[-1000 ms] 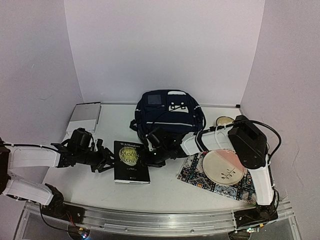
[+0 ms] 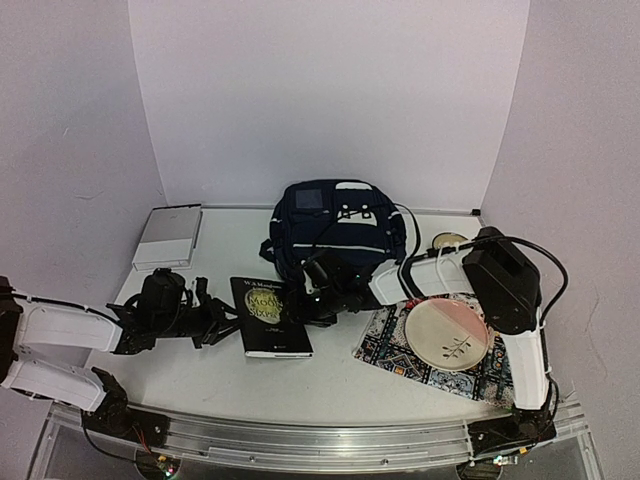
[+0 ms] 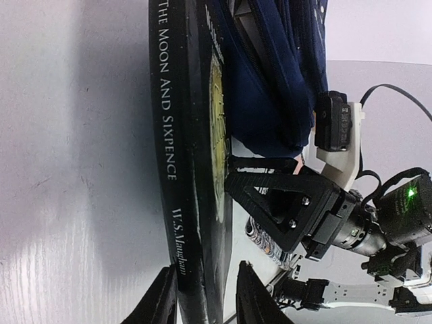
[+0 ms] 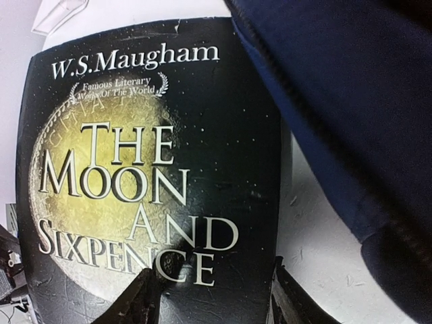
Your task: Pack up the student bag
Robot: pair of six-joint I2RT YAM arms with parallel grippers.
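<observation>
A black book point(image 2: 271, 318) with a yellow moon on its cover lies tilted on the table in front of the dark blue backpack point(image 2: 338, 228). In the left wrist view, the spine of the book point(image 3: 169, 115) runs down between the spread fingers of my left gripper; whether they press on it cannot be told. From the other side, my right gripper reaches the book's right edge with its fingers wide apart. One finger point(image 4: 138, 300) is over the cover point(image 4: 128, 182), the other close by the edge. The backpack's side point(image 4: 364, 115) rises right beside the book.
At the back left lies a flat white and grey box point(image 2: 168, 238). A patterned mat point(image 2: 400, 365) with a round plate point(image 2: 447, 335) occupies the right side, and a small round container point(image 2: 449, 241) stands behind it. The front left of the table is clear.
The book has turned and shifted a little to the right and back. My left gripper has moved right and slightly toward the front. My right gripper has moved right and toward the back, rising a little; backpack and mat look unchanged.
</observation>
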